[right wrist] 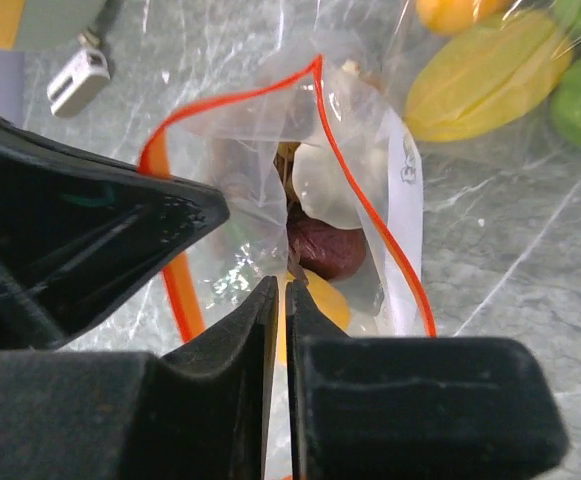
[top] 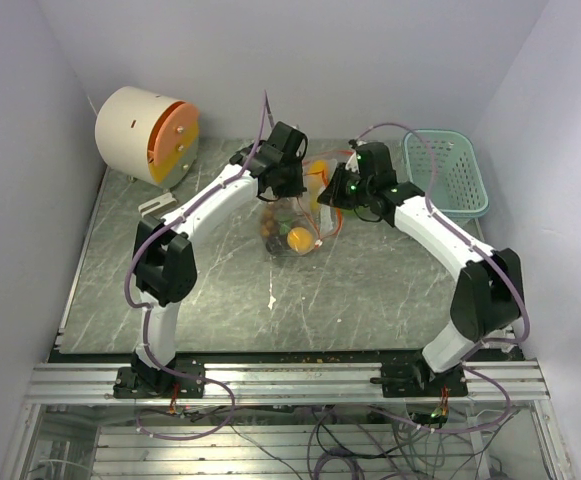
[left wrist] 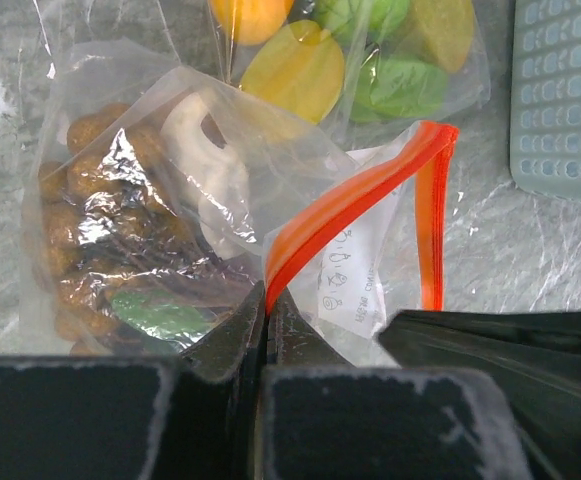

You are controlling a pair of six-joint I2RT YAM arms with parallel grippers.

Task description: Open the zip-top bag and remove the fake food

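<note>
A clear zip top bag [left wrist: 230, 190] with an orange rim [left wrist: 355, 205] holds brown balls [left wrist: 88, 225], a white piece [left wrist: 205, 170] and a green piece [left wrist: 160, 312]. Its mouth gapes, showing a dark red piece [right wrist: 325, 245] and a yellow-orange one [right wrist: 325, 302] inside. My left gripper is shut on the orange rim at one side of the mouth. Over the opening sits my right gripper, its fingertips slightly apart with nothing seen between them. In the top view the left gripper [top: 298, 194] and right gripper [top: 326, 197] are close together.
Behind the open bag lies another clear bag with yellow food [left wrist: 295, 70] and green food [left wrist: 400, 85]. A pale green basket [top: 445, 172] stands at the right, and a white and orange drum [top: 135, 130] at the back left. The front of the table is clear.
</note>
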